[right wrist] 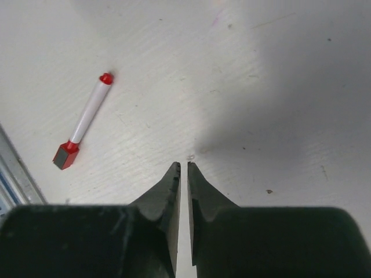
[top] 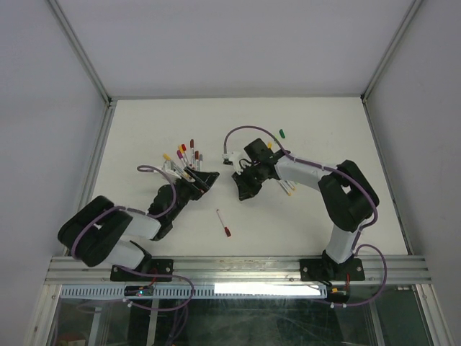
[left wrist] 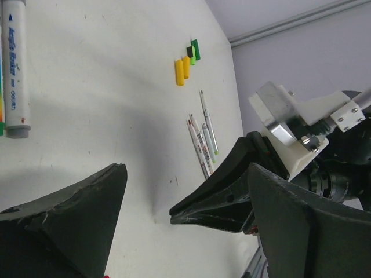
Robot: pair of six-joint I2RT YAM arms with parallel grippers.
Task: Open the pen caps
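My left gripper (top: 205, 180) hovers beside a cluster of capped pens (top: 189, 155); its fingers frame the lower left wrist view. My right gripper (top: 245, 189) is near the middle; in the right wrist view its two fingertips sit close together with only a narrow gap and no pen between them. A red-capped marker (top: 223, 223) lies loose on the table below both grippers, also seen as the white-and-red marker (right wrist: 87, 116) in the right wrist view. The left fingers hold nothing.
At the back right, loose caps (left wrist: 180, 72) in yellow and green lie near a row of uncapped pens (left wrist: 198, 146), partly behind the right arm. The front middle and back of the white table are mostly clear.
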